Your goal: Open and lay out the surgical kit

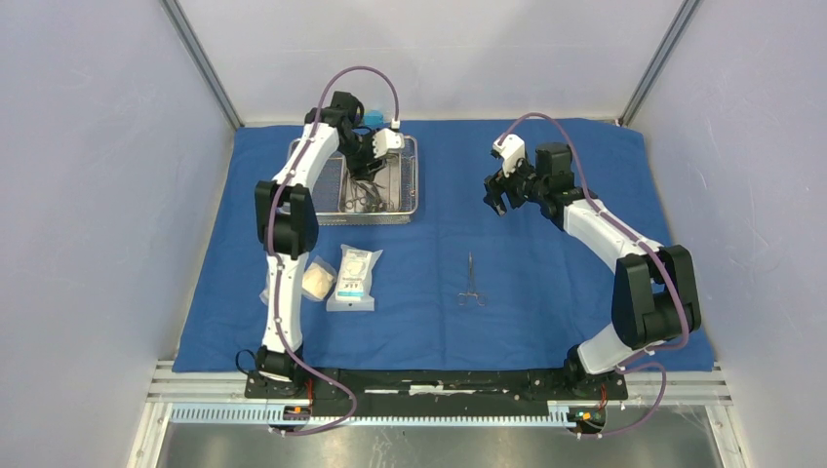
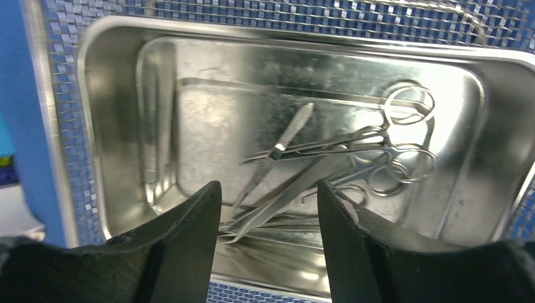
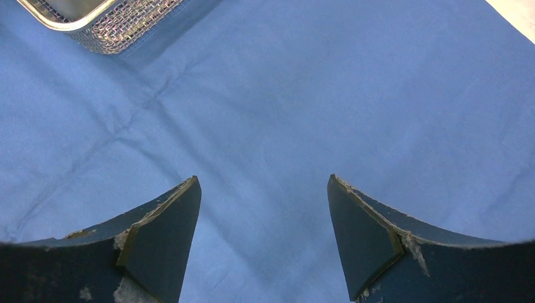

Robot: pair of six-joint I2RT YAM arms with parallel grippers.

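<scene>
Several steel instruments lie heaped in a metal tray [image 2: 208, 126], which sits inside a mesh basket [image 1: 413, 180] at the back left. Among them a scalpel handle [image 2: 294, 128] lies slantwise, next to scissor-like tools with ring handles [image 2: 409, 120]. My left gripper stands open above the tray, and its fingers cover part of the heap. One clamp [image 1: 471, 288] lies alone on the blue cloth [image 1: 419, 331], front of centre. Over bare cloth at the right, my right gripper is open with nothing between its fingers.
In front of the basket are a clear packet [image 1: 354, 278] and a smaller pouch [image 1: 318, 280], the latter close beside the left arm. A blue item [image 1: 374, 118] shows behind the left gripper. Cloth in the middle and right is mostly free.
</scene>
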